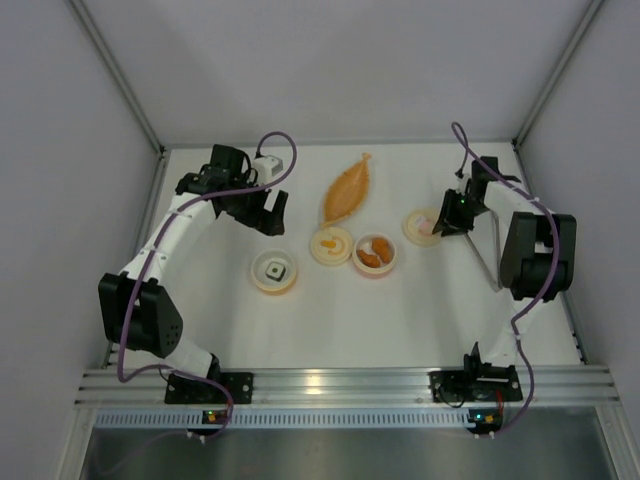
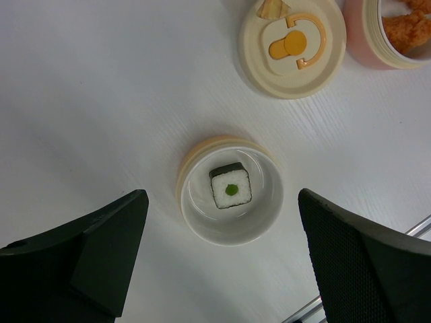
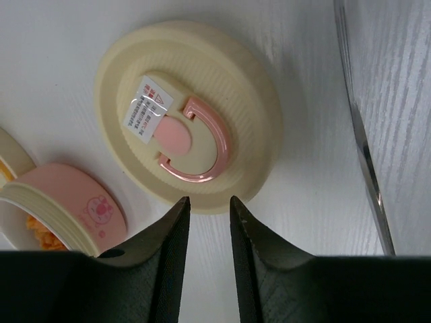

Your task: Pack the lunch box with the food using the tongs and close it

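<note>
A bowl with an orange-yellow outside (image 2: pixel 195 151) holds a single sushi piece (image 2: pixel 230 186). My left gripper hangs above it, open and empty. The pink bowl (image 1: pixel 374 268) with fried pieces (image 1: pixel 372 255) sits right of a cream lid with an orange handle (image 1: pixel 331 246). Farther right lies a second cream lid with a pink handle (image 3: pixel 195 134), flat on the table. Close to that lid's edge is my right gripper, its fingers a narrow gap apart with nothing between them.
A brown leaf-shaped tray (image 1: pixel 347 190) lies behind the bowls. Thin metal utensils (image 1: pixel 484 262) rest at the right, partly under the right arm; one (image 3: pixel 367 161) shows beside the pink-handled lid. The front middle of the table is bare.
</note>
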